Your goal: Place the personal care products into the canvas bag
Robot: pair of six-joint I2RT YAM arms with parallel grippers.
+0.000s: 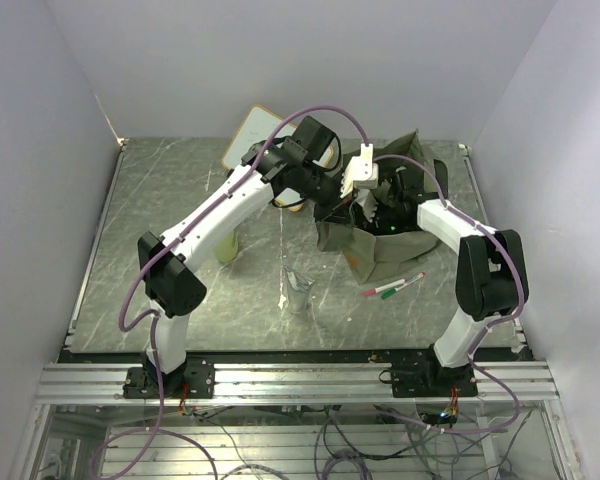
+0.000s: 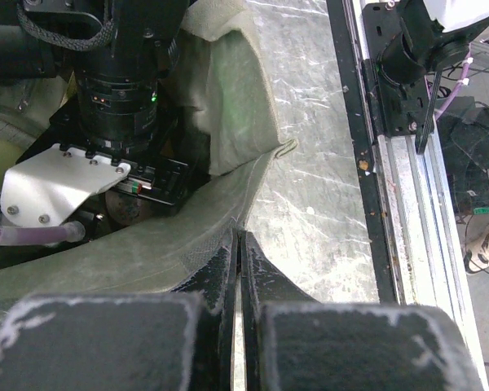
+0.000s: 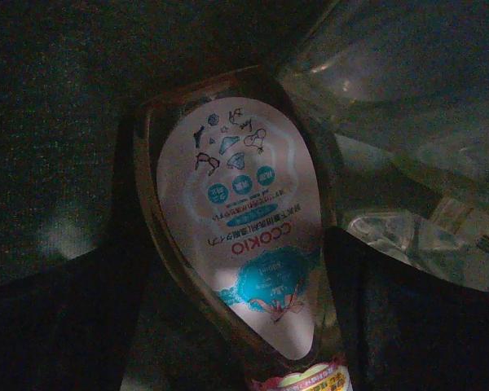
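Note:
The olive canvas bag [image 1: 385,255] fills the right of the table. My left gripper is shut on the bag's rim [image 2: 204,257] at its near left side. My right gripper is down inside the bag; its dark fingers are part open, on either side of a bottle with a pink-white label [image 3: 236,204]; contact is unclear. Clear packaging [image 3: 391,90] lies beside it. A pale green bottle [image 1: 226,247] stands at left, partly behind my left arm, and a clear pouch [image 1: 298,290] stands at the front middle.
A white board [image 1: 250,135] lies at the back. Red and green markers [image 1: 402,284] lie in front of the bag. The table's left part [image 1: 130,230] is otherwise clear.

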